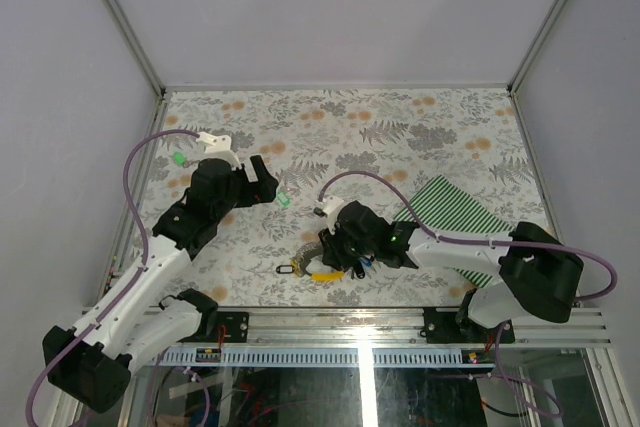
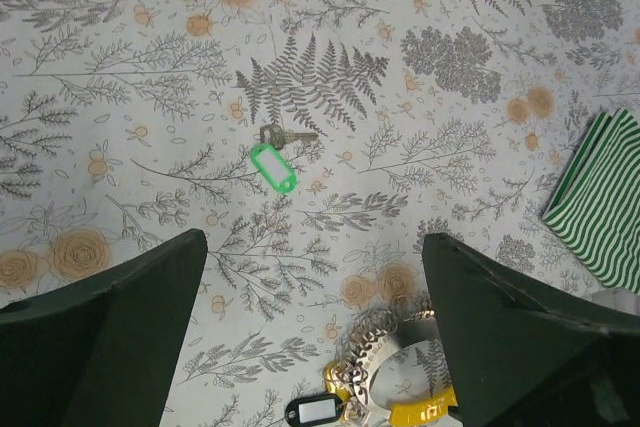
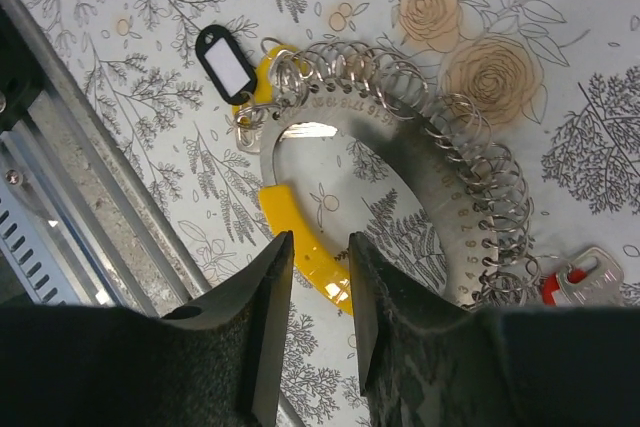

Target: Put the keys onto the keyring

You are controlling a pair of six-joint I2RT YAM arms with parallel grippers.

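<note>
The metal keyring (image 3: pixel 415 182) lies near the table's front edge, an arc with a yellow handle (image 3: pixel 300 247) and several small rings. At its left end sits a black tag (image 3: pixel 226 65) beside a yellow piece. Over the handle my right gripper is partly open, a gap between its tips and no object visibly held. A loose key (image 2: pixel 292 136) with a green tag (image 2: pixel 273 169) lies flat on the cloth. Above the table my left gripper is wide open and empty. Another green tag (image 1: pixel 180 158) shows at the far left.
A green-striped cloth (image 1: pixel 455 215) covers the right side of the table. A red tag (image 3: pixel 583 277) lies at the keyring's other end. The metal front rail (image 3: pixel 95 167) runs close by the keyring. Free room spreads across the back of the table.
</note>
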